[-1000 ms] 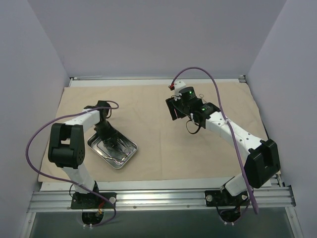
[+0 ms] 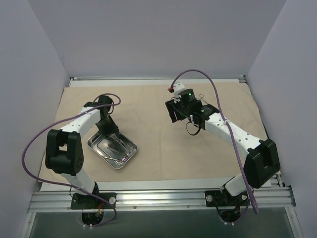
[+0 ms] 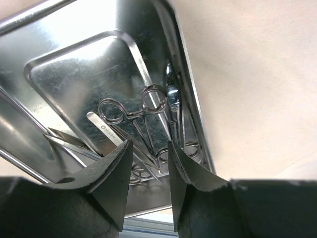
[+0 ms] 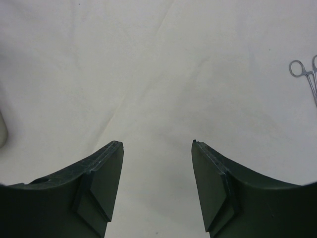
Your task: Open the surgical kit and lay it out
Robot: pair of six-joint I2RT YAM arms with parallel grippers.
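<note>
The metal tray (image 2: 92,141) sits at the left of the beige cloth with several instruments in it. Above it is my left gripper (image 2: 116,133), partly open. In the left wrist view, ring-handled scissors (image 3: 136,115), tweezers (image 3: 106,130) and a blade-like tool (image 3: 173,91) lie in the tray, and other ring handles (image 3: 140,173) are partly hidden by my fingers (image 3: 119,166). Nothing is visibly held by them. My right gripper hangs open and empty over bare cloth. A ring-handled instrument (image 4: 303,72) lies on the cloth right of it, cut off by the frame.
A wide stretch of cloth (image 2: 143,109) between the arms is clear. To the right of the right gripper, the ring-handled instrument (image 2: 201,96) shows partly behind the arm. Purple cables (image 2: 49,128) arch over both arms.
My left gripper has drawn up and back from low in the tray, uncovering more of the instruments. The right arm has barely shifted.
</note>
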